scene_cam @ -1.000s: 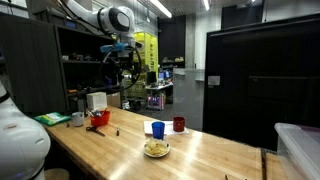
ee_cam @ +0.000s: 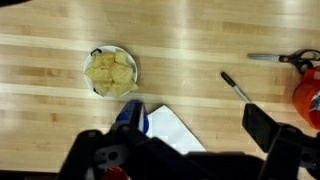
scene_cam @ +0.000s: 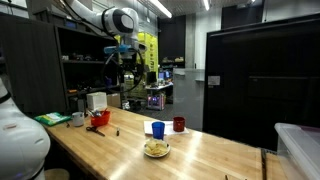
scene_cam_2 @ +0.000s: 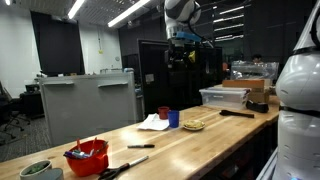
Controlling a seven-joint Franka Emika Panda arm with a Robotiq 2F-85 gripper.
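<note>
High above the wooden table, my gripper stands open, its dark fingers [ee_cam: 130, 140] spread wide with nothing between them. In the wrist view a plate of yellow chips [ee_cam: 111, 72] lies at the upper left. Below it a blue cup [ee_cam: 133, 115] is partly covered by a finger, next to a white sheet of paper. A red cup [scene_cam: 179, 124] stands behind the blue one in the first exterior view. A black marker [ee_cam: 236, 87] lies alone on the wood. At the right edge of the wrist view, a red bowl [ee_cam: 308, 98] sits by black scissors [ee_cam: 280, 58].
A grey-rimmed bowl [scene_cam_2: 40, 170] stands beyond the red bowl at the table's end. A clear plastic bin [scene_cam_2: 224, 97] and a dark long-handled tool [scene_cam_2: 237, 114] lie at the other end. Bare wood surrounds the marker and the plate.
My arm and gripper have shifted very slightly at the top of the first exterior view. The things on the table stay where they were.
</note>
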